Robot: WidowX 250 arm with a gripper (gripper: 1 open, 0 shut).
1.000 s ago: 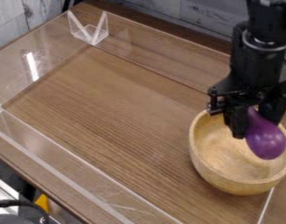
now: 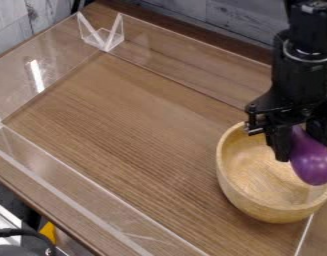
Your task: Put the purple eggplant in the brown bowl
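The purple eggplant (image 2: 310, 160) hangs from my gripper (image 2: 293, 145), which is shut on its upper part. It appears over the right side of the brown bowl (image 2: 235, 178) in the camera view. How high it is above the bowl's floor is hard to judge from this angle. The bowl sits upright on the table at the right, its near inside bare. The gripper's black body hides the bowl's far right rim.
The wooden table (image 2: 126, 130) is clear to the left of the bowl. A clear plastic holder (image 2: 102, 34) stands in the far left corner. Dark cables (image 2: 19, 235) lie at the lower left, off the tabletop.
The gripper has shifted slightly to the right with the eggplant in it. The bowl has stayed in place.
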